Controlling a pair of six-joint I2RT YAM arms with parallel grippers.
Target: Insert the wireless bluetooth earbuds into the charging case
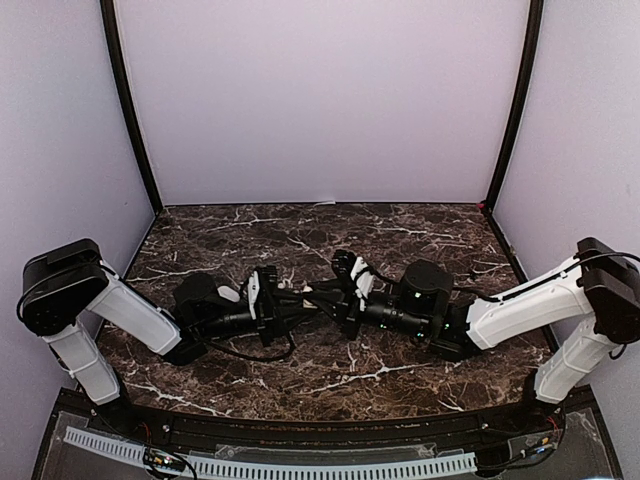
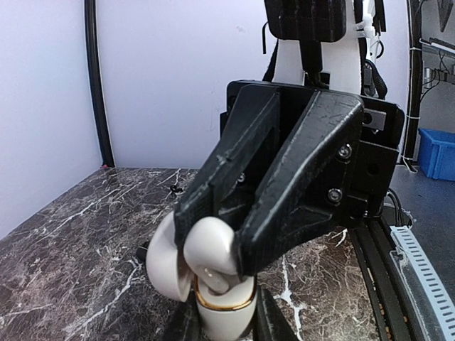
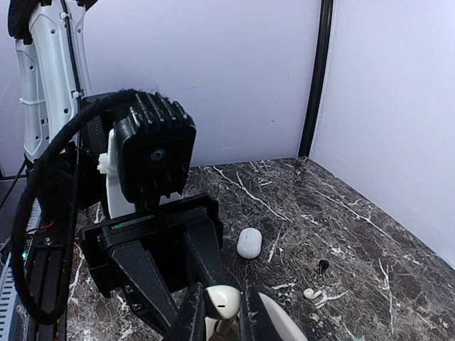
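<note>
My two grippers meet over the middle of the table. In the left wrist view, my left gripper is shut on the white charging case (image 2: 226, 316), whose lid (image 2: 168, 266) stands open. My right gripper is shut on a white earbud (image 2: 210, 241) held at the case's top, its stem pointing down toward the opening. In the right wrist view the same earbud (image 3: 222, 298) sits between the right fingertips. I cannot tell how deep the stem is in the case.
On the marble table (image 3: 355, 241) lie a white rounded object (image 3: 249, 243), a small black piece (image 3: 323, 265) and a small white piece (image 3: 311, 293). Most of the table around the grippers is clear.
</note>
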